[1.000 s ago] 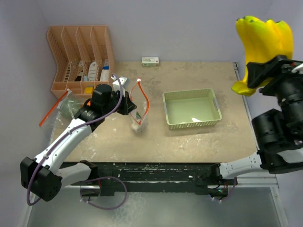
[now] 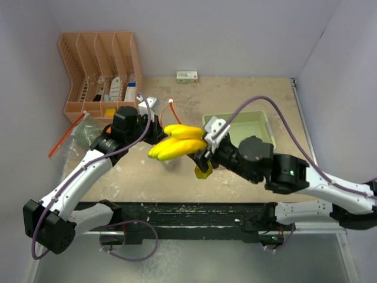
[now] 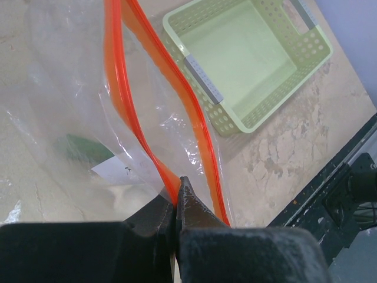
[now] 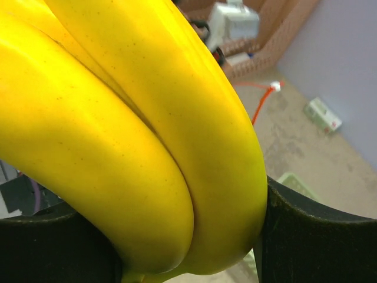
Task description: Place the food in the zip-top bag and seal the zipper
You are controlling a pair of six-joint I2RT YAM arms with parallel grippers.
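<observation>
The clear zip top bag (image 3: 70,112) has an orange-red zipper and its mouth is spread in the left wrist view; a green and white patch (image 3: 112,168) shows through the plastic. My left gripper is shut on the bag's zipper edge. A bunch of yellow bananas (image 2: 179,141) is gripped at its stem end by my right gripper (image 2: 206,153). From the top, the bunch covers most of the bag, leaving part of the red zipper (image 2: 173,107) visible. Bananas fill much of the right wrist view, between the black fingers. Whether they touch the bag cannot be told.
An empty pale green basket (image 2: 250,127) stands right of the bag, partly under my right arm. Another clear bag (image 2: 82,134) lies at the left below a peach divided rack (image 2: 100,65). A small box (image 2: 187,77) sits at the back wall.
My right arm has swung in from the right side with the bananas, which have come lower and now lie across the bag's position. The left arm has stayed still.
</observation>
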